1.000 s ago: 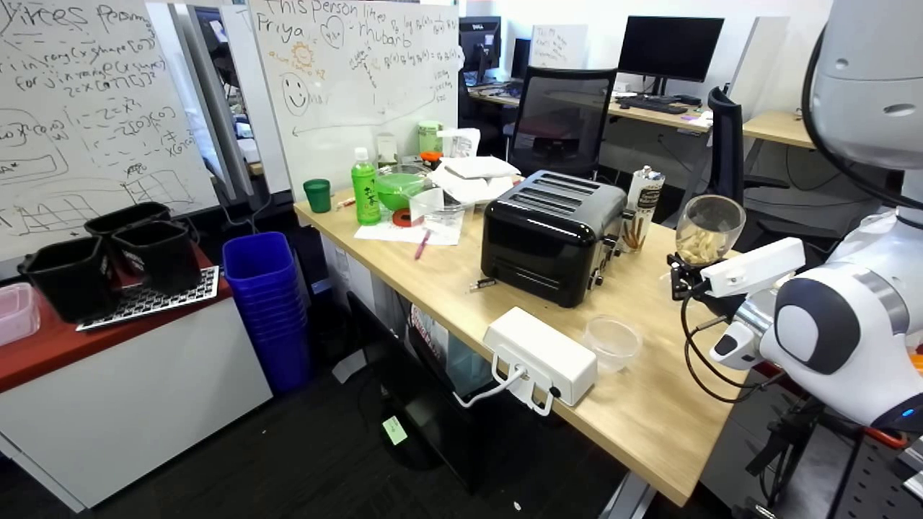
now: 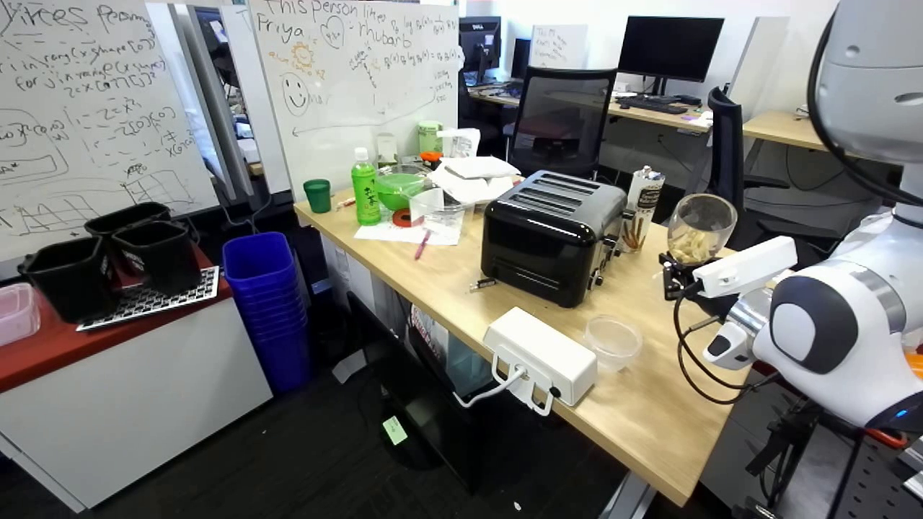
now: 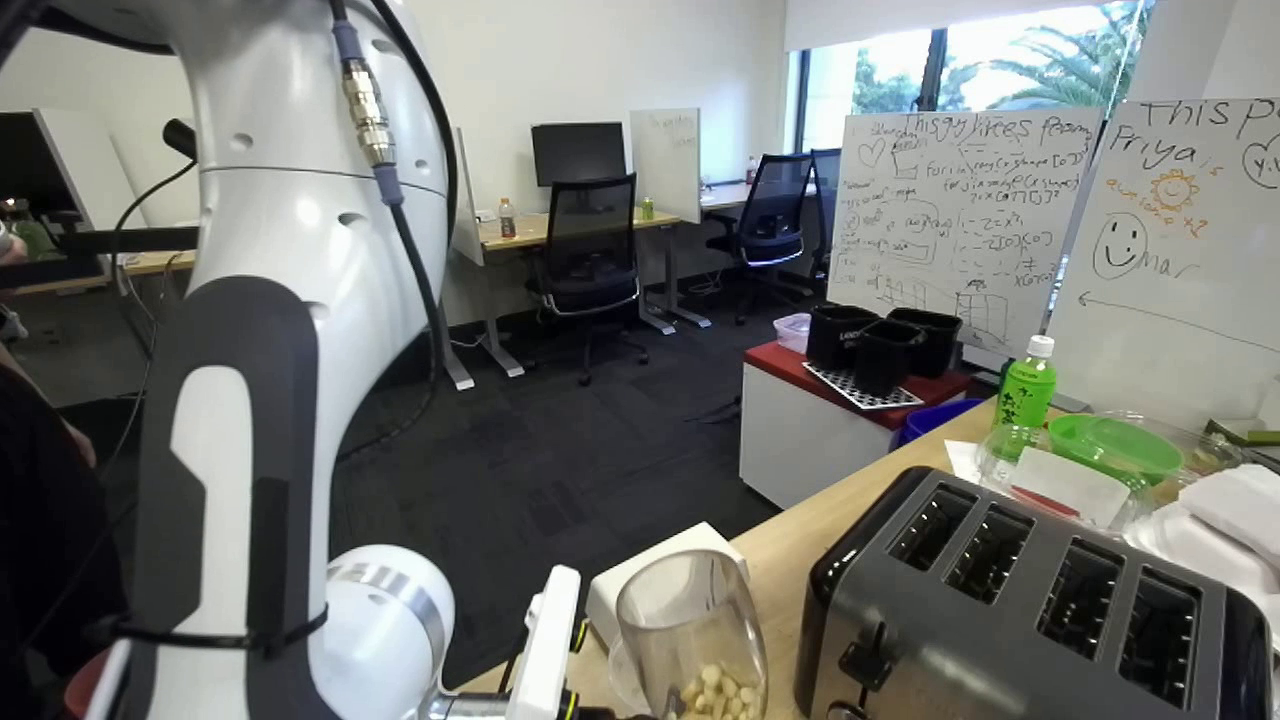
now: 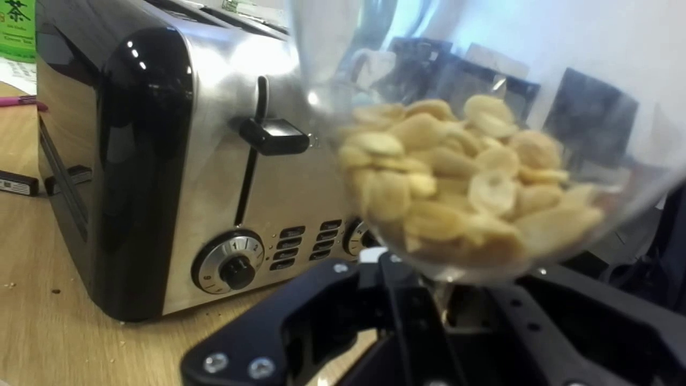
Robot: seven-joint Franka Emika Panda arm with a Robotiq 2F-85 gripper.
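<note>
My gripper is shut on the lower part of a clear glass [image 2: 702, 216], whose stem or base is mostly hidden by the fingers. Peanuts [image 4: 463, 173] fill the bottom of its bowl. The glass is held up off the table, near the toaster's control side, and leans slightly. In exterior view 2 the glass [image 3: 692, 624] shows in front of the white box, with nuts at its bottom. A shallow clear plastic bowl [image 2: 612, 342] stands on the table, apart from the glass and to its left in exterior view 1; it looks empty.
A black and steel toaster [image 2: 554, 238] stands mid-table. Beside the bowl's left side, a white box-shaped device [image 2: 541, 355] sits at the table edge. A printed can [image 2: 642, 210], a green bottle [image 2: 365, 189] and assorted containers crowd the far end. The near right tabletop [image 2: 666, 415] is bare.
In exterior view 1, my gripper and the glass have shifted slightly left, toward the toaster. Bowl, toaster and white device have stayed put.
</note>
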